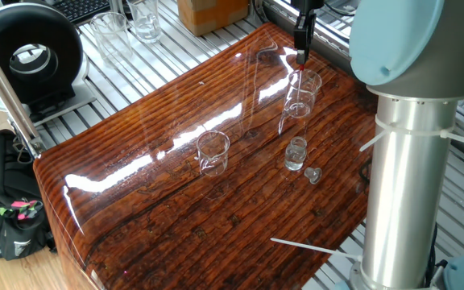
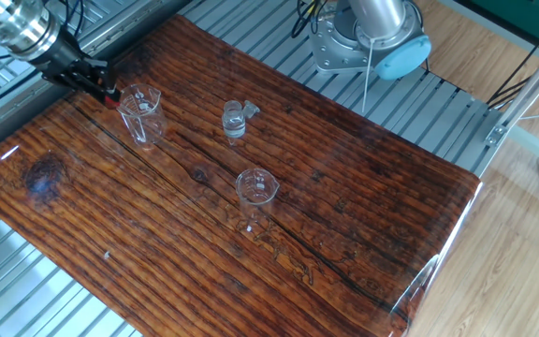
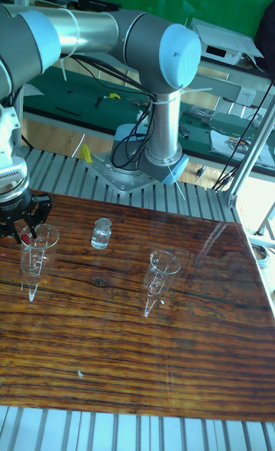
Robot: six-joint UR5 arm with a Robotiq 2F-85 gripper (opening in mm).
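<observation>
My black gripper (image 2: 109, 84) is over the rim of a clear glass beaker (image 2: 144, 122) at the table's far-left side in exterior view 2. By its fingertips shows a small red piece (image 2: 112, 99), which seems to top a thin clear stem leaning in that beaker. Whether the fingers are closed on the red piece is too small to tell. A second beaker (image 1: 213, 153) stands apart near the table's middle, looking empty. Between the two beakers and off to one side is a small glass bottle (image 1: 296, 154) with clear liquid; a glass stopper (image 1: 312, 175) lies beside it.
The glossy wooden table (image 1: 176, 217) is mostly bare toward the front. More glassware (image 1: 111, 36) and a cardboard box (image 1: 212, 12) stand on the slatted surface behind it. A white strap end (image 1: 300, 246) juts over the table edge.
</observation>
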